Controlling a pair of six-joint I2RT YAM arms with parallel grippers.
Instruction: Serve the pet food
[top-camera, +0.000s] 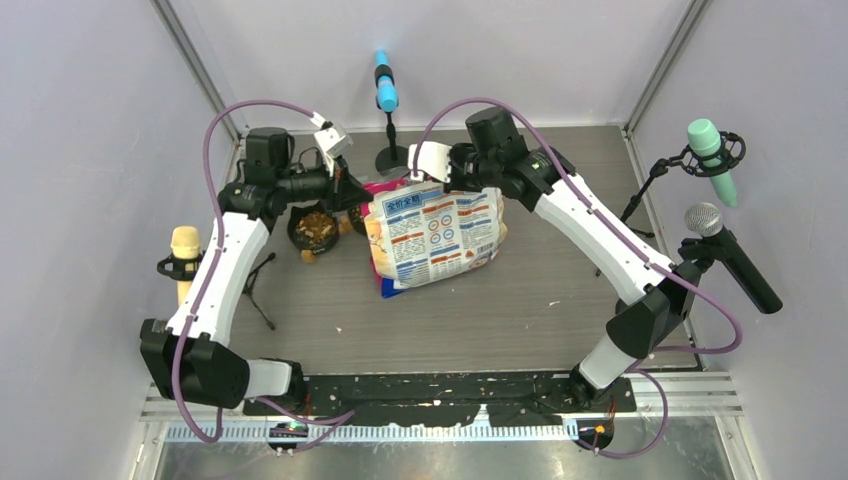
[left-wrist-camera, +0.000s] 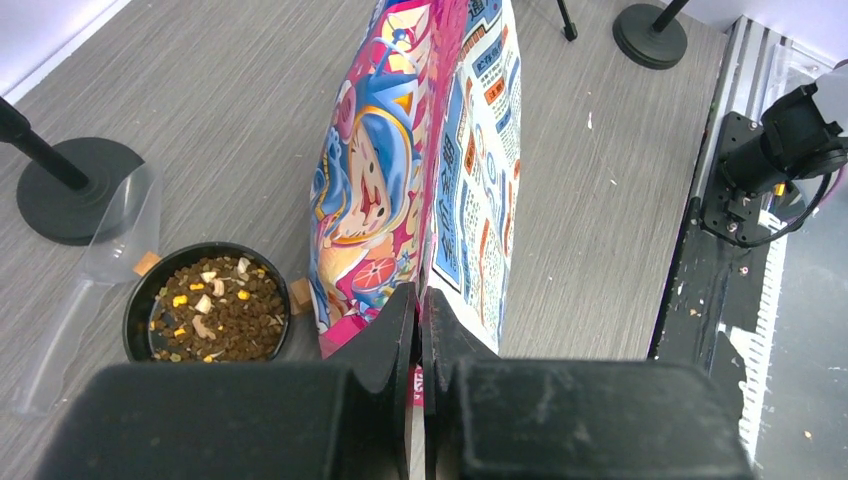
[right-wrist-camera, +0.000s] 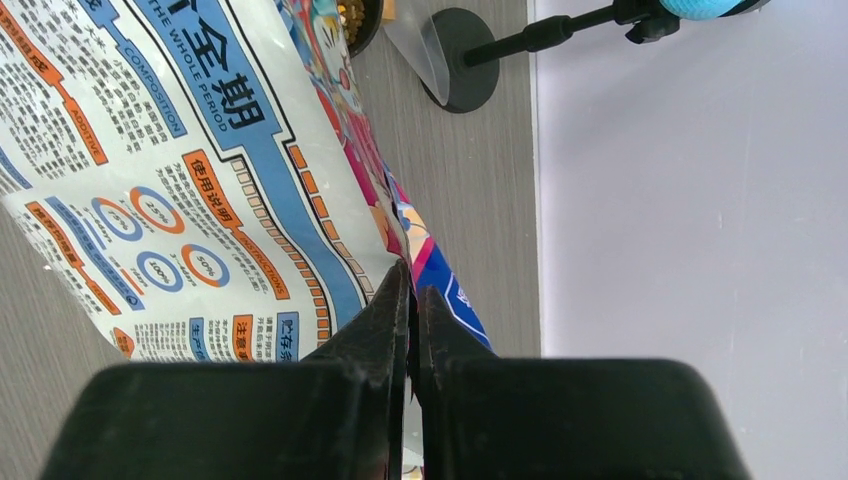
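A pet food bag (top-camera: 432, 240), white printed on one face and pink-blue on the other, is held up by both my grippers over the middle of the table. My left gripper is shut on its top edge at the left end. My right gripper is shut on the same edge, further right. A black bowl (top-camera: 314, 230) of kibble (left-wrist-camera: 220, 310) sits left of the bag, with a second bowl partly hidden behind my left gripper. A clear scoop (left-wrist-camera: 120, 240) lies beside the bowl in the left wrist view.
Microphone stands hold a blue microphone (top-camera: 386, 90) at the back, a yellow one (top-camera: 185, 242) at left, and green (top-camera: 720, 175) and black (top-camera: 750, 275) ones at right. The front and right of the tabletop (top-camera: 540, 320) are largely clear.
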